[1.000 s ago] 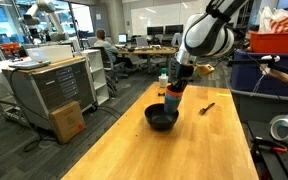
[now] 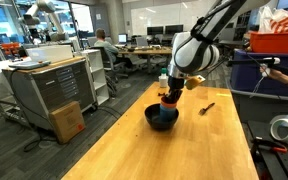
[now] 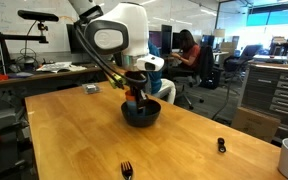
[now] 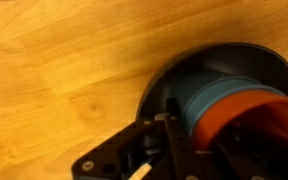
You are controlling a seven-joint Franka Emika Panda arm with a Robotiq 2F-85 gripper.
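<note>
An orange and blue cup (image 2: pixel 168 103) is in the black bowl (image 2: pixel 155 119), its top above the rim. My gripper (image 2: pixel 171 96) is shut on the cup, from above the bowl. In the wrist view the cup's orange rim (image 4: pixel 227 116) and blue side (image 4: pixel 220 91) fill the right part, with the dark bowl (image 4: pixel 262 57) around and below it. The second exterior view has the bowl (image 3: pixel 152 117) partly under the white arm, which hides much of the cup. Whether the cup touches the bowl's bottom cannot be told.
A fork-like utensil (image 3: pixel 127 170) lies on the wooden table near the front. A small black object (image 3: pixel 221 145) sits to the right. In the first exterior view the same utensil (image 2: pixel 207 108) lies right of the bowl. Much of the table (image 2: pixel 159 155) is bare.
The cup in my gripper has moved left and down, from above the right side of the bowl to inside it. The bowl stays about where it was.
</note>
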